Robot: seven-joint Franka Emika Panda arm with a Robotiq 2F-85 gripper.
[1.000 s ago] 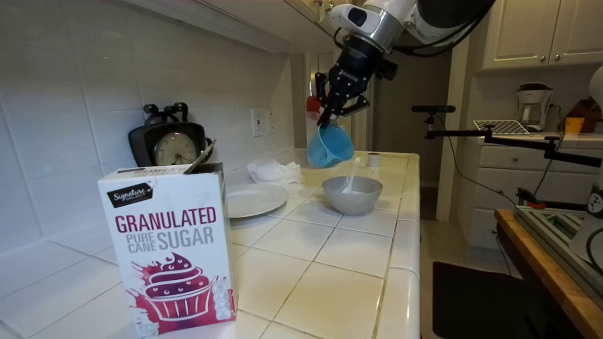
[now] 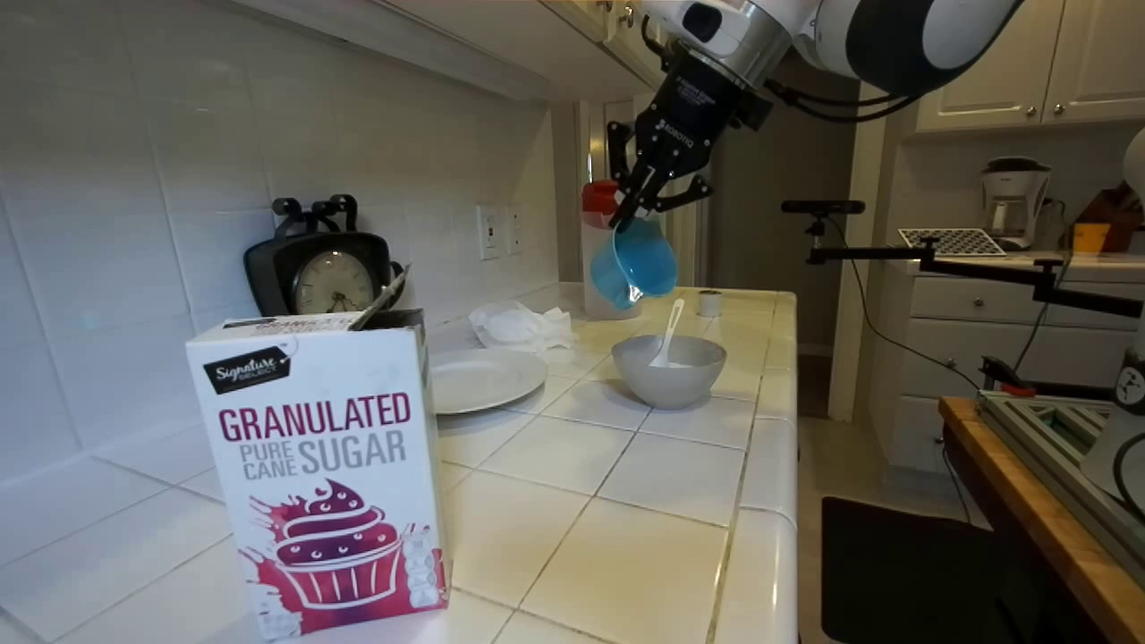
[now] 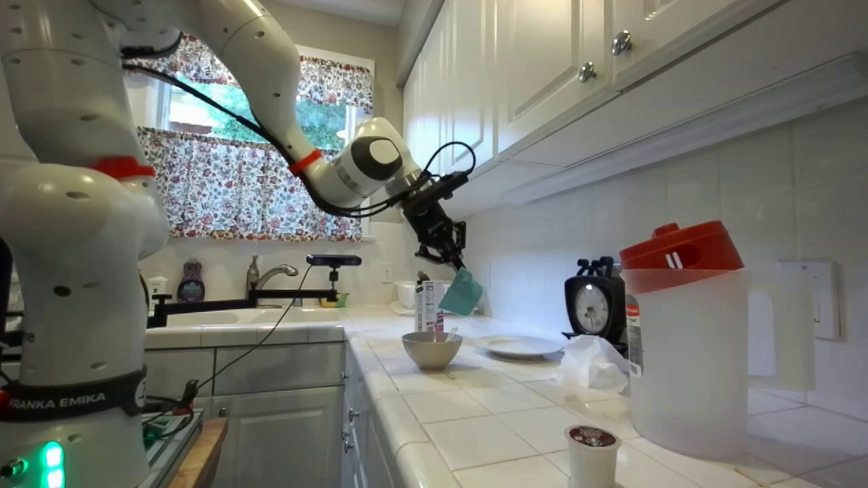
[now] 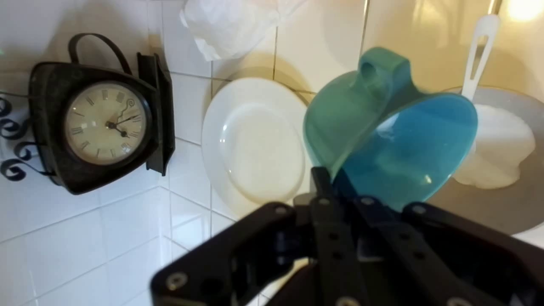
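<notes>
My gripper is shut on the rim of a blue-green cup [image 4: 352,112], which hangs tilted in the air with its mouth turned down toward the bowl's side. In the second exterior view the cup [image 3: 461,293] is above and a little to the wall side of the grey bowl [image 3: 432,350]. That bowl [image 2: 668,377] rests on the tiled counter with a white spoon [image 2: 670,327] leaning in it. White contents [image 4: 492,148] lie in the bowl in the wrist view. The cup's inside looks empty where it shows.
A white plate [image 2: 488,381] and crumpled paper [image 2: 522,324] lie by the wall. A sugar box [image 2: 322,472], a black clock [image 2: 330,274], a red-lidded container [image 3: 687,358] and a small pod [image 3: 592,455] also stand on the counter. Cabinets [image 3: 561,73] hang overhead.
The cup and gripper have risen slightly and shifted a little to the right in the first exterior view. The cup's tilt has changed. The bowl and the other counter items have not moved.
</notes>
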